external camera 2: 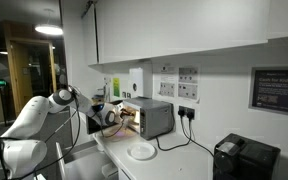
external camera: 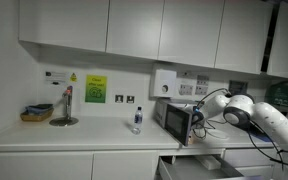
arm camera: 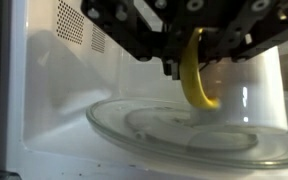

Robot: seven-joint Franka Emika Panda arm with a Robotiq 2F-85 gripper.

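Observation:
In the wrist view, my gripper is shut on the yellow handle (arm camera: 193, 78) of a white mug (arm camera: 252, 92). The mug is inside the white-walled microwave, over the glass turntable (arm camera: 119, 122). Whether its base touches the glass is not clear from here. Dark gripper parts cover the mug's upper side. From outside, the microwave (external camera 2: 152, 117) stands on the counter with its front toward my arm, and the gripper reaches in at the opening. The mug cannot be made out in either exterior view.
A white plate (external camera 2: 141, 151) lies on the counter in front of the microwave. Farther along stand a bottle (external camera: 138, 121), a tap (external camera: 68, 101) and a basket (external camera: 37, 112). A black appliance (external camera 2: 244, 159) sits near the other end. An open drawer (external camera: 189, 168) juts out below the counter.

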